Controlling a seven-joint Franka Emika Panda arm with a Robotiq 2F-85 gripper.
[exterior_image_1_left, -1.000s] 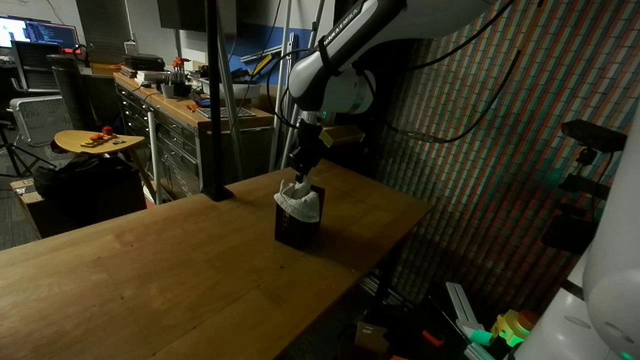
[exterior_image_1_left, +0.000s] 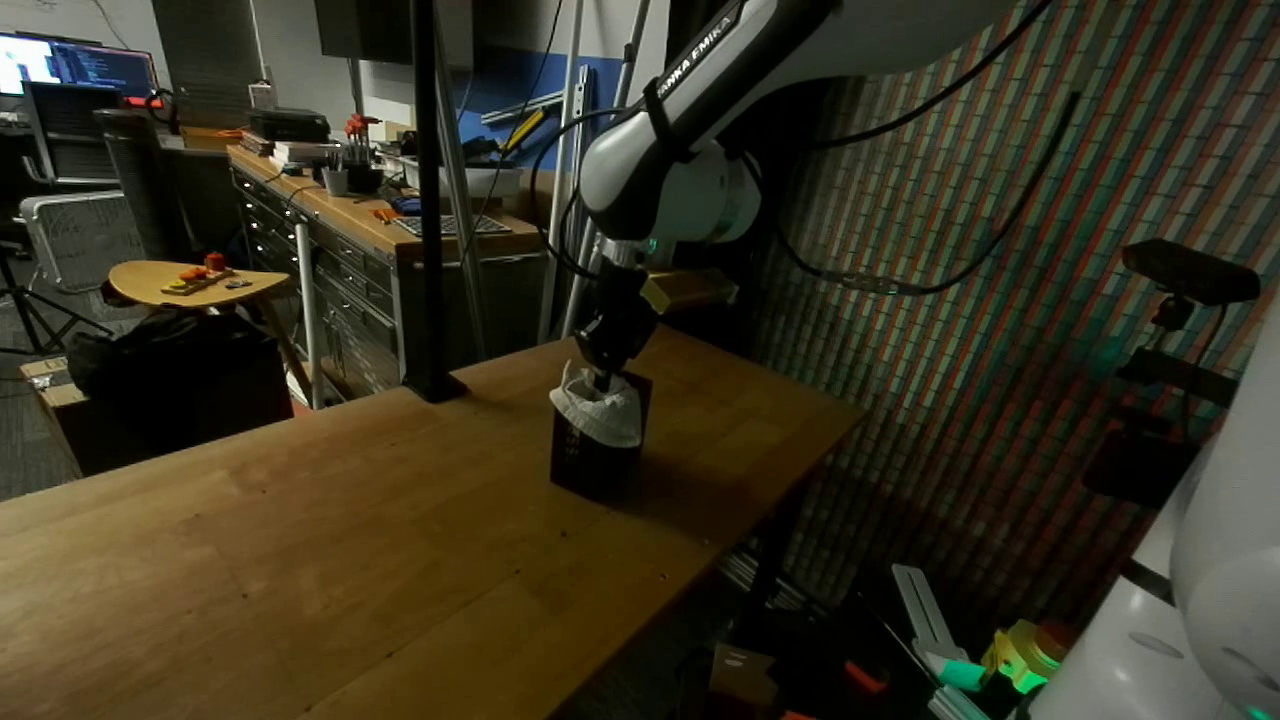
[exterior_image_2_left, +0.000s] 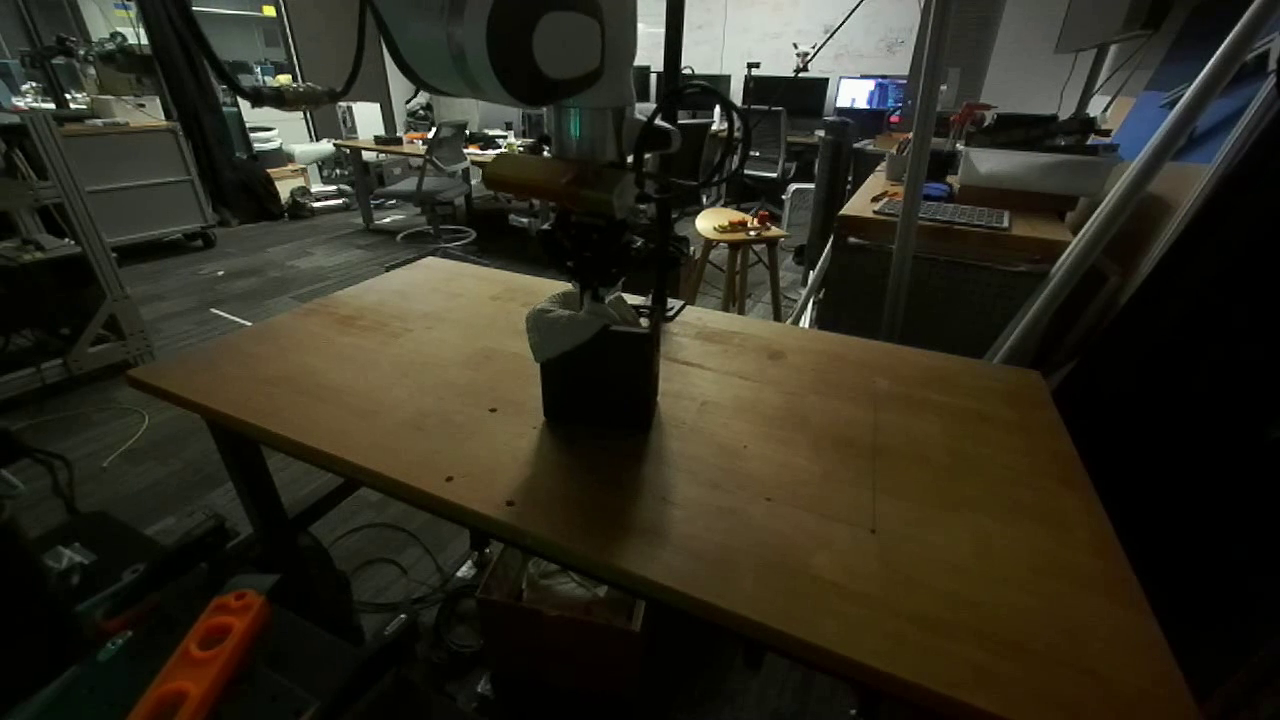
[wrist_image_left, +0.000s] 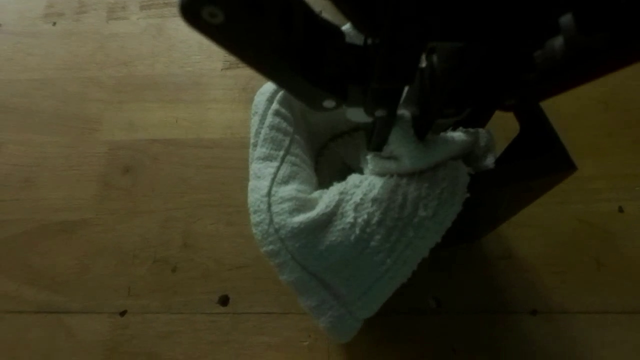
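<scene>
A white terry cloth (wrist_image_left: 360, 240) with a stitched edge is draped over the rim of an open black box (exterior_image_1_left: 582, 468). Part of the cloth hangs down outside the box and part sinks into its opening. At the box's mouth my gripper points down, shut, with a thin fold of the cloth bunched between its dark fingers. In exterior view 2 the cloth (exterior_image_2_left: 564, 326) hangs over the left of the black box (exterior_image_2_left: 600, 382), and the gripper's tips are partly hidden there. The inside of the box is mostly hidden.
The wooden table (exterior_image_1_left: 360, 540) is bare around the box, with wide free room to its left in exterior view 1. A black post (exterior_image_1_left: 426, 240) stands at the table's far edge. The table's right corner lies not far from the box.
My gripper has come down a little toward the box's opening, and the bunched cloth beneath it sits lower. The box has barely moved.
</scene>
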